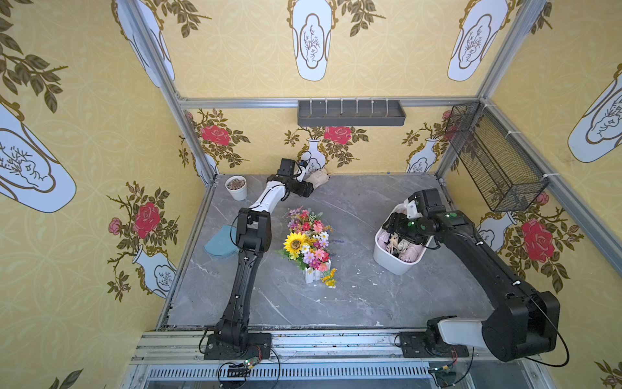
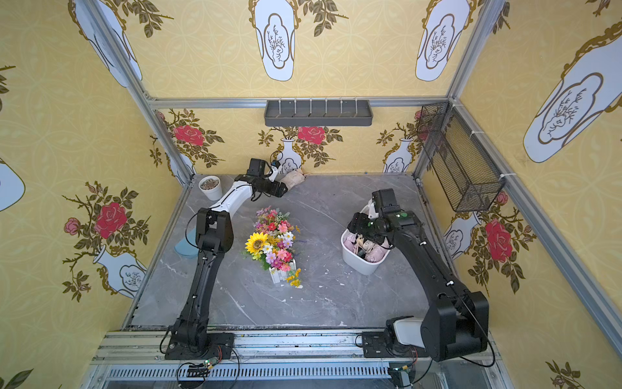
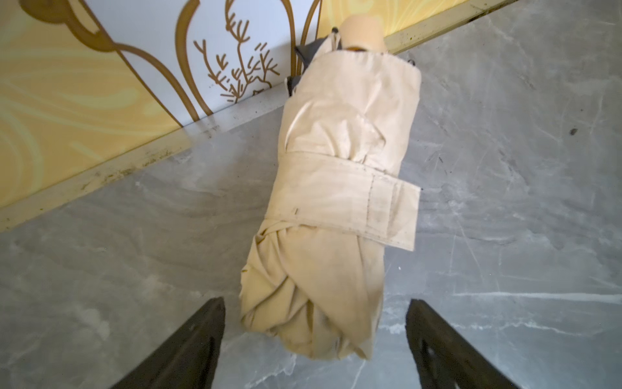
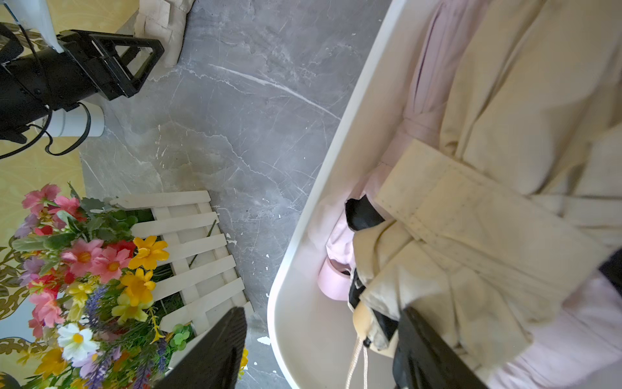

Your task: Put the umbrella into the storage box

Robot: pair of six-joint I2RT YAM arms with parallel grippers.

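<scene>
One beige folded umbrella [image 3: 330,201] lies on the grey table against the back wall, its strap wrapped round it. My left gripper is open over the near end of that umbrella, with the fingers apart on either side and not touching it. The white storage box [image 1: 393,262] stands on the right side of the table. Inside it lie another beige umbrella [image 4: 479,214] and pink ones [image 4: 401,149]. My right gripper is above the box, its fingers apart, one over the box wall's outer side and one by the beige umbrella.
A flower planter [image 1: 312,275] with bright flowers stands mid-table. At the left are a white pot [image 1: 236,188] and a blue-green object [image 1: 222,241]. A mesh basket [image 1: 495,155] hangs on the right wall. Bare table lies between planter and box.
</scene>
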